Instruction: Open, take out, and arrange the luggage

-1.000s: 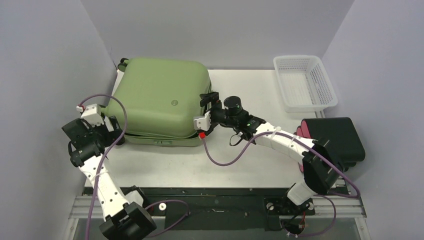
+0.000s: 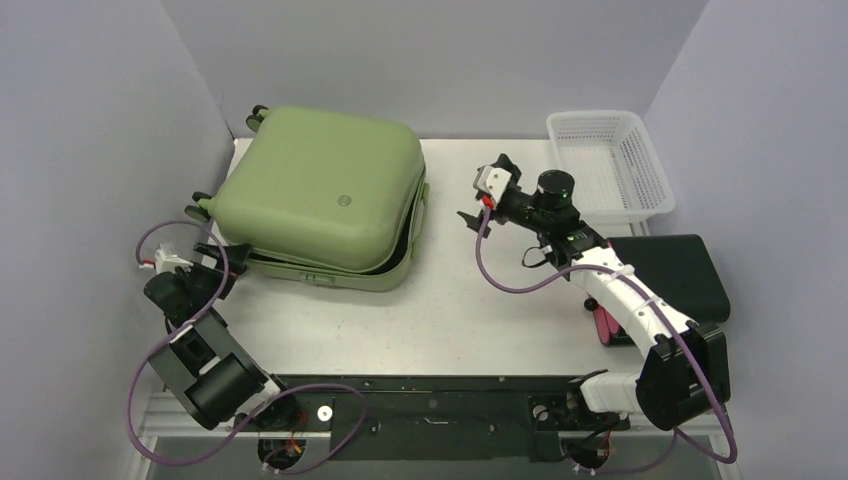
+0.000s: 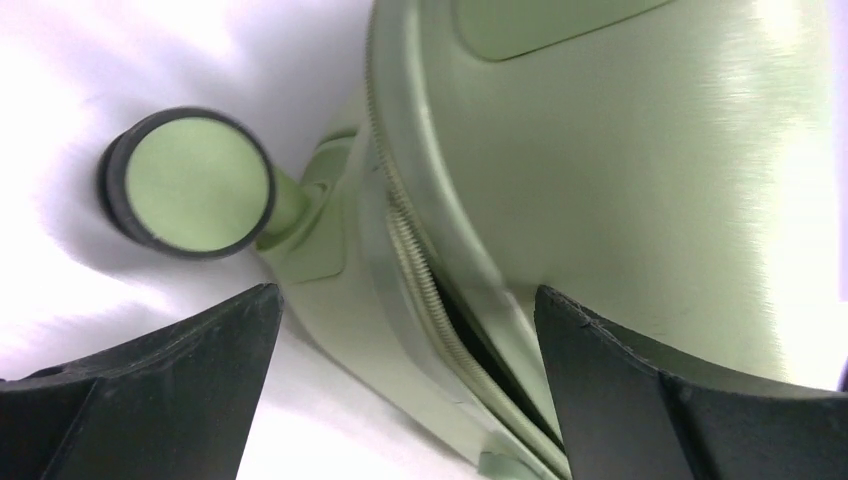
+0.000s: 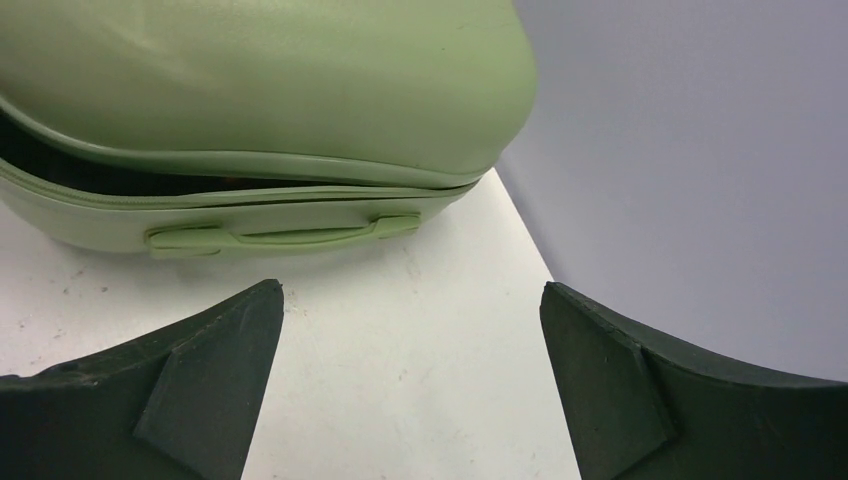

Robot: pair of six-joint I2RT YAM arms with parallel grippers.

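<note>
A large green suitcase (image 2: 325, 190) lies flat on the left of the table, its lid raised a little along a dark unzipped gap. My left gripper (image 2: 225, 265) is open at its lower left corner, by a wheel (image 3: 195, 185) and the zip (image 3: 420, 280), which show in the left wrist view. My right gripper (image 2: 485, 195) stands open over bare table right of the suitcase, nothing between its fingers; the right wrist view shows the suitcase's green handle (image 4: 285, 236) and the open seam above it.
A white plastic basket (image 2: 610, 165) stands at the back right, a black case (image 2: 670, 280) with pink items at the front right. Walls bound both sides. The middle of the table (image 2: 480, 320) is clear.
My right gripper has moved away from the suitcase, up and rightward. My left arm has shifted lower. The suitcase has tilted or shifted slightly, its top edge higher in the top view.
</note>
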